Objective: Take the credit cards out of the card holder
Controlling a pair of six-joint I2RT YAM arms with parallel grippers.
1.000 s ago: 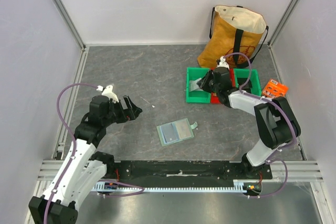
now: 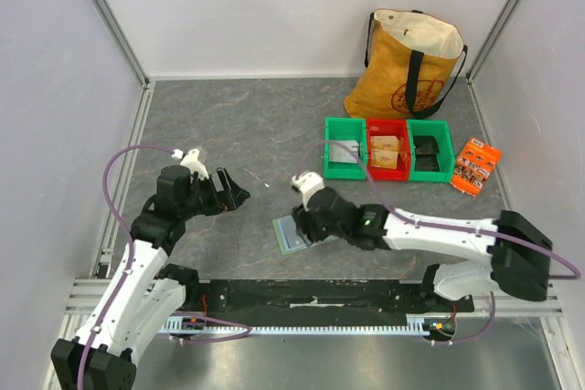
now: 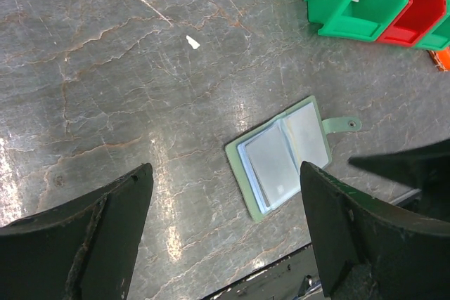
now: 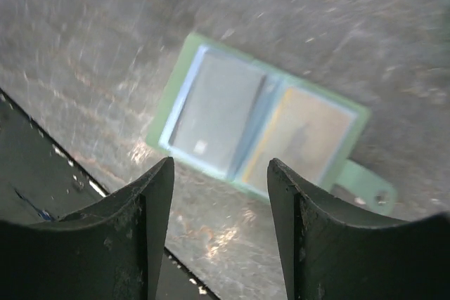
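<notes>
The pale green card holder [image 3: 246, 183] lies unfolded flat on the grey table, its strap with a snap pointing right. In the right wrist view its left pocket [image 4: 214, 110] looks grey and its right pocket [image 4: 302, 135] beige; whether cards sit inside cannot be made out. My right gripper, open and empty, is over the holder, and the arm covers part of it in the top view. Off to the left, apart from the holder, my left gripper [image 2: 239, 187] is open with nothing between its fingers.
At the back right stand a green bin [image 2: 335, 171], a red bin [image 2: 388, 173] and another green bin [image 2: 443, 171], each with flat items inside. Beside them are an orange packet [image 2: 475, 166] and a yellow bag [image 2: 379, 70]. Centre-left table is bare.
My right arm has swung from the bins, forward and left to the card holder. A flat pale item now lies in the left green bin. My left arm has barely moved.
</notes>
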